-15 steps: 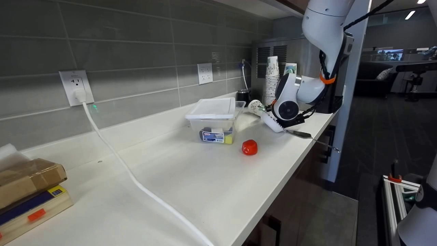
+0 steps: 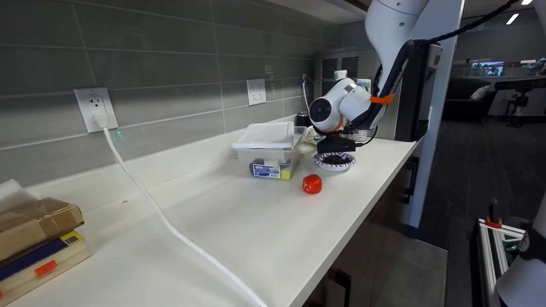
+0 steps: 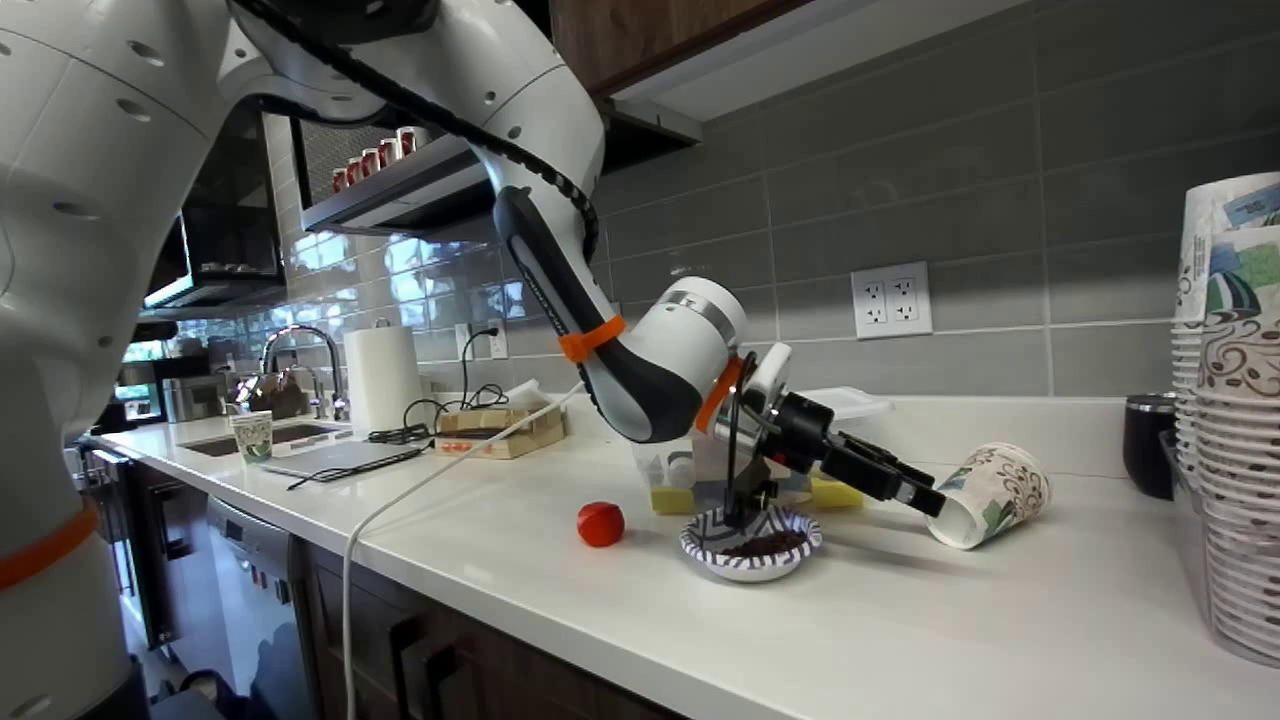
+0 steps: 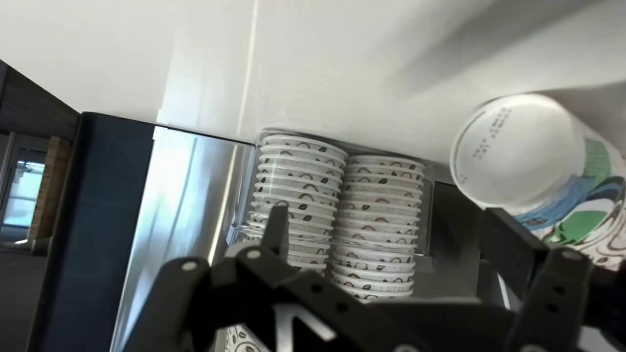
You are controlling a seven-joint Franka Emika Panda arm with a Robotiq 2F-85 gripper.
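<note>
My gripper stands open in the wrist view, its two black fingers wide apart with nothing held between them. In exterior view 2, the white bowl with a dark zigzag pattern point(image 3: 750, 575) rests upright on the counter, dark stuff inside. The black wrist camera on its mount overlaps the bowl in that view. The fingers reach toward a patterned paper cup point(image 3: 1005, 490) lying on its side. A red round object point(image 3: 600, 523) sits beside the bowl.
Stacked paper cups point(image 4: 375, 234) stand in a clear holder, by a dark tumbler point(image 3: 1148, 446). A lidded clear bin point(image 2: 266, 153) is against the wall. A white cable point(image 2: 179, 235) crosses the counter point(image 2: 245, 225), whose middle is clear.
The arm has turned and shifted left in exterior view 1. The bowl now shows upright below the gripper. A dark-handled metal tool near the gripper no longer shows there.
</note>
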